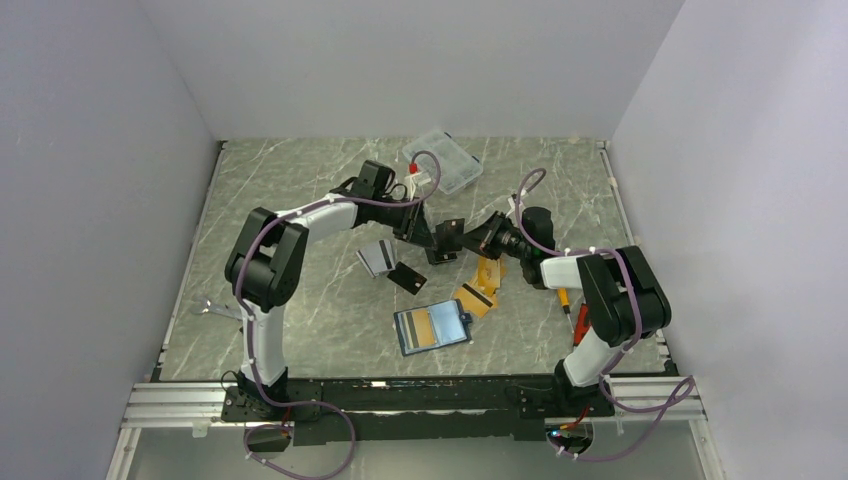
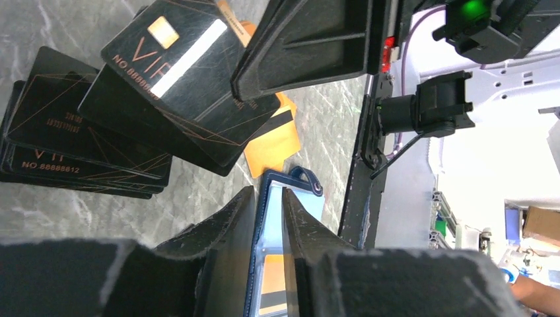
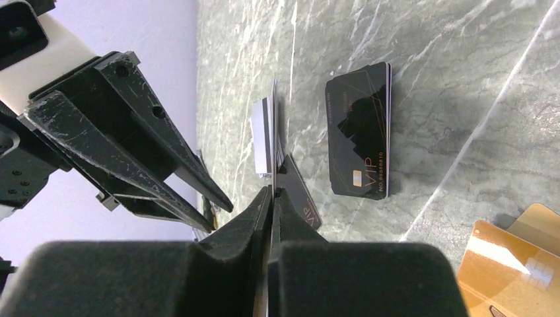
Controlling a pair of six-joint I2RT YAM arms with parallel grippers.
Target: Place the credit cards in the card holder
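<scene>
My right gripper (image 1: 466, 240) is shut on a black VIP card, seen edge-on in the right wrist view and raised above the table. Below it lies a stack of black cards (image 3: 356, 132). Left of that stack, my left gripper has its fingertips slightly apart, with no card showing between them. A loose black card (image 1: 406, 278) rests on the table beside the silver cards (image 1: 377, 258). Nearer the front, the card holder (image 1: 433, 327) lies unfolded, with gold and silver cards in its left side; its light blue right side looks empty.
Gold cards (image 1: 476, 299) lie right of centre, some partly under the right arm. A clear plastic box (image 1: 443, 162) stands at the back. Tools with orange and red handles (image 1: 581, 325) lie at right, and a metal tool (image 1: 215, 309) at far left.
</scene>
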